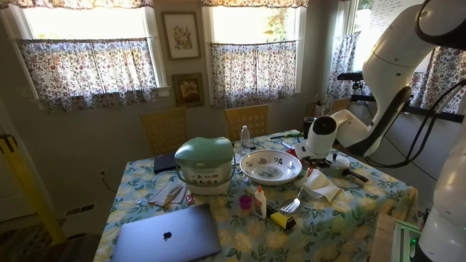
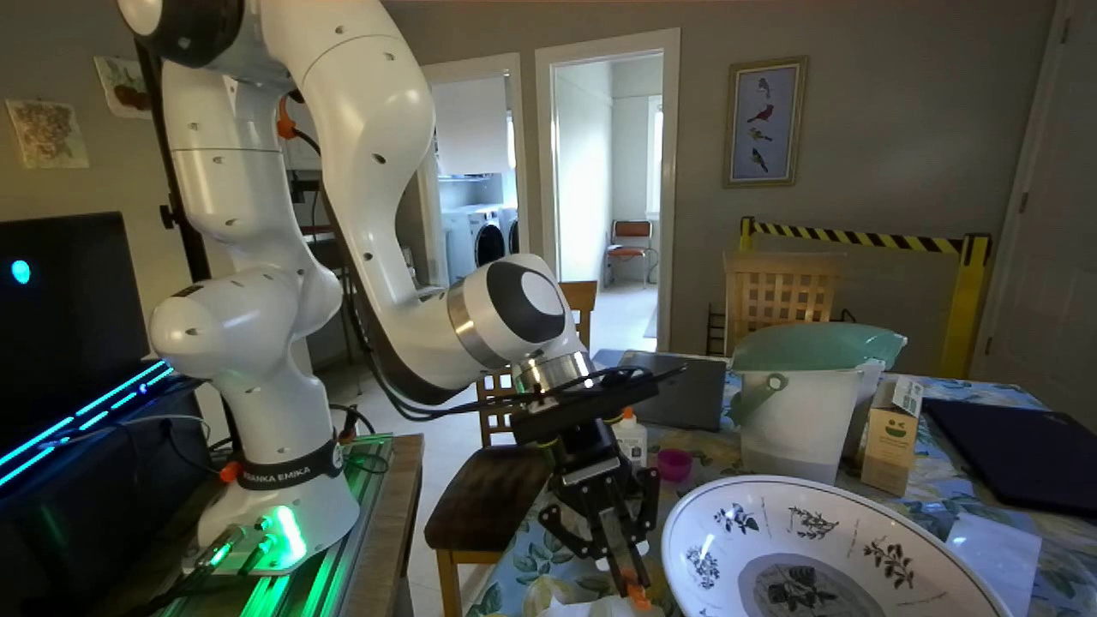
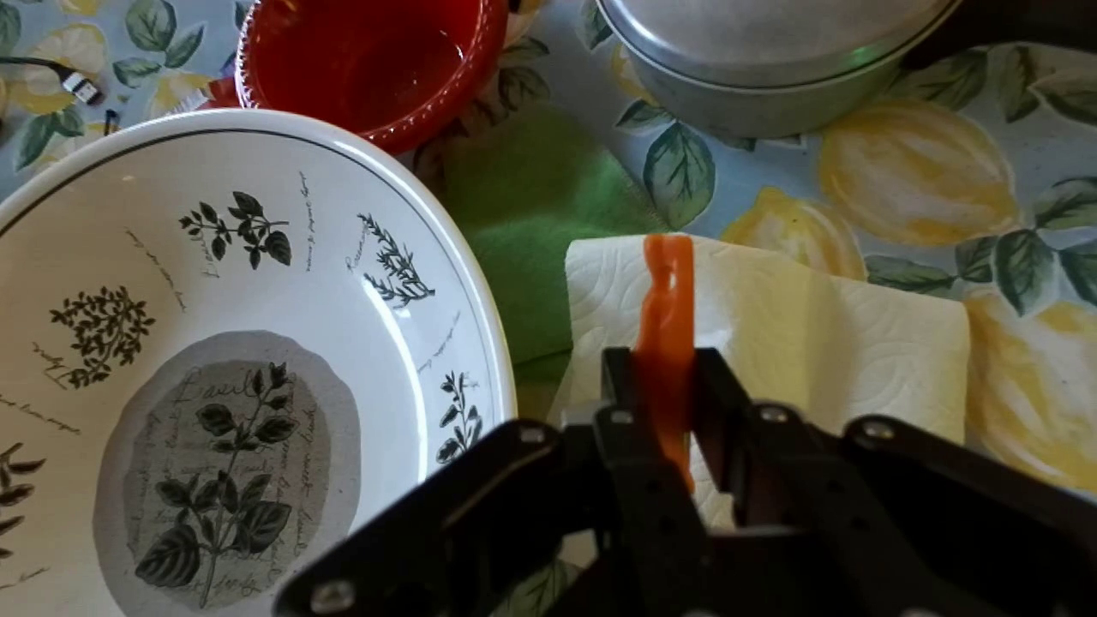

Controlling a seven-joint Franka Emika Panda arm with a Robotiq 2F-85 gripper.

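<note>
A slotted metal spatula point(image 1: 291, 204) with an orange-red handle slants down beside the white bowl point(image 1: 269, 179). My gripper is shut on that handle point(image 3: 668, 298), which stands between the two black fingers in the wrist view. From the other side, exterior view 2 has the gripper point(image 2: 629, 576) pointing down at the bowl's near left, an orange bit of handle at its tips. The spatula's head is out of sight in the wrist view. Whether the head touches the table, I cannot tell. Herb drawings decorate the bowl point(image 3: 411, 339), which looks empty.
Under the handle lies a white paper towel point(image 3: 884, 339), with a green cloth point(image 3: 535, 195) alongside. A red bowl point(image 3: 360, 62) and a lidded pot point(image 3: 771, 92) stand behind. Glue bottle point(image 1: 260, 203), purple cup point(image 1: 245, 201), green-lidded bin point(image 1: 205, 168) and laptop point(image 1: 170, 233) occupy the table's left half.
</note>
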